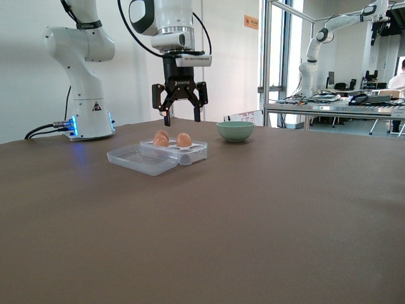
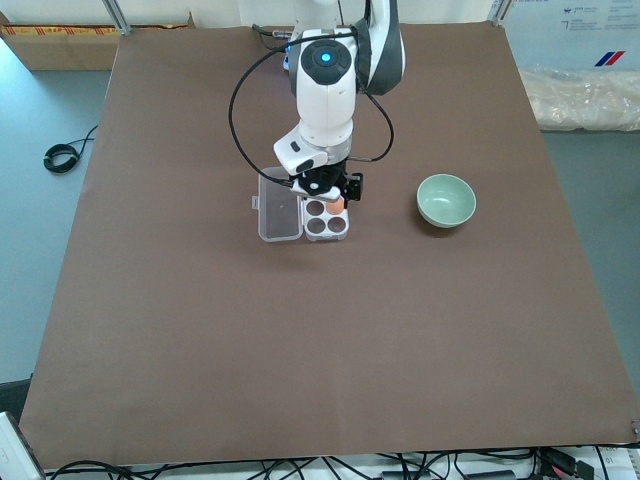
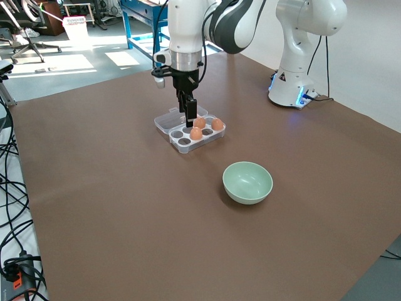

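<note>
My black gripper (image 1: 181,111) hangs just above a clear egg carton (image 1: 140,163), open with nothing between its fingers. The carton's lid lies flat beside its white eight-hole tray (image 2: 326,225). Several brown eggs (image 1: 184,140) sit in the tray; in the camera left view my wrist and gripper hide part of it. A pale green bowl (image 2: 446,200) stands apart to the right of the carton in that view, and appears empty in the camera right view.
The brown table (image 2: 320,350) is clear around the carton and bowl. The arm's base (image 1: 90,123) stands at its back edge, with cables behind it. More cables (image 2: 430,470) run along the opposite edge.
</note>
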